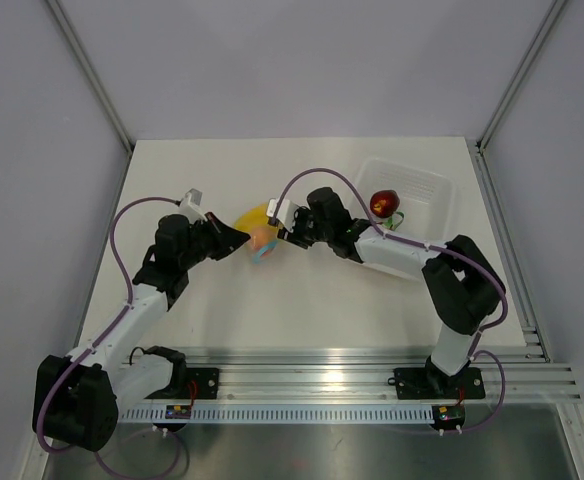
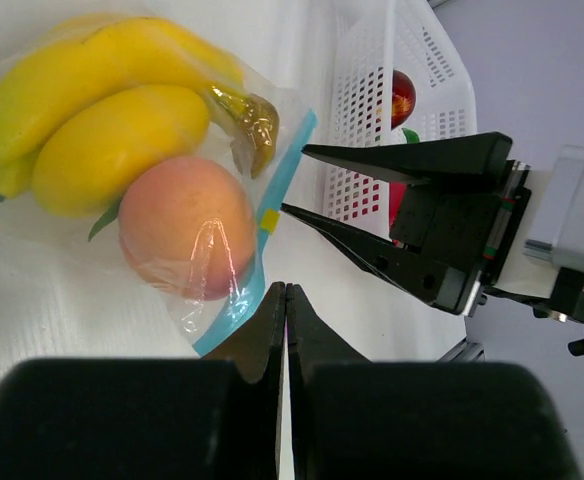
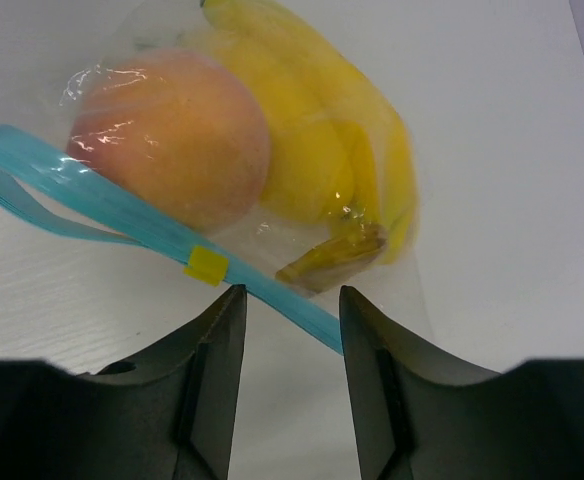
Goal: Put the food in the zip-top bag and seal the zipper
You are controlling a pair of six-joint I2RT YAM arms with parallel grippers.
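A clear zip bag with a blue zipper strip (image 2: 287,172) lies on the table. Inside it are bananas (image 2: 132,50), a yellow oval fruit (image 2: 122,145) and a peach (image 2: 187,225). A yellow slider (image 2: 269,220) sits partway along the strip; the zipper is open on the peach's side of it. My left gripper is shut beside the strip's lower part, with nothing visible between its fingers. From the other side, my right gripper stands part open at the strip, its fingertips near the slider and the strip's end, apparently holding nothing.
At the right stands a white perforated basket (image 1: 434,190) with a red fruit (image 1: 384,203) and other items inside. The right forearm crosses over its front edge. Bare table (image 1: 262,310) lies in front of the bag.
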